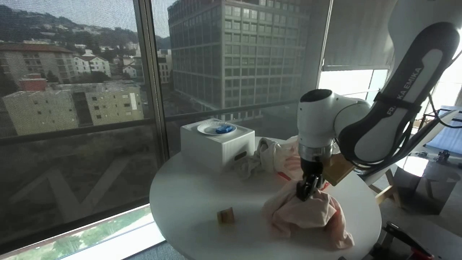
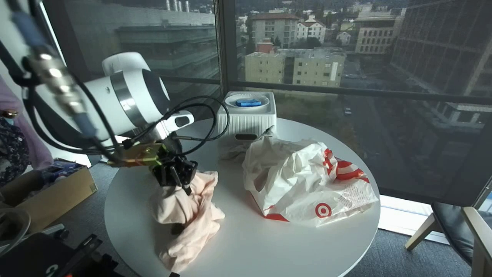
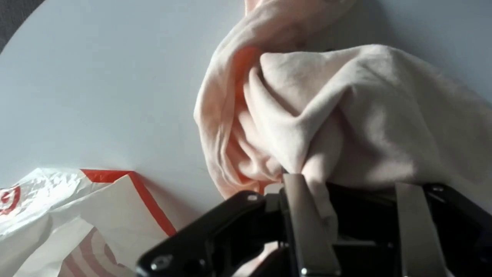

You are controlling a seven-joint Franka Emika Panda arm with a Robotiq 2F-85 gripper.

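A pale pink cloth [image 1: 307,210] lies bunched on the right part of the round white table, its folds spread out below my gripper [image 1: 308,190]. In the wrist view the gripper is shut on the cloth [image 3: 369,120], with fabric rising to the fingers [image 3: 306,221], which stand some way apart; how much lies between them is partly hidden. Exterior view 2 has the gripper [image 2: 177,177] over the cloth [image 2: 191,217], where a dark patch shows among the folds.
A white plastic bag [image 2: 300,184] with red markings lies beside the cloth. At the back, a white box [image 2: 251,122] bears a plate [image 2: 265,99] with a blue item [image 2: 248,103]. A small brownish block [image 1: 226,215] sits alone. The table's front left is clear except for the small brownish block.
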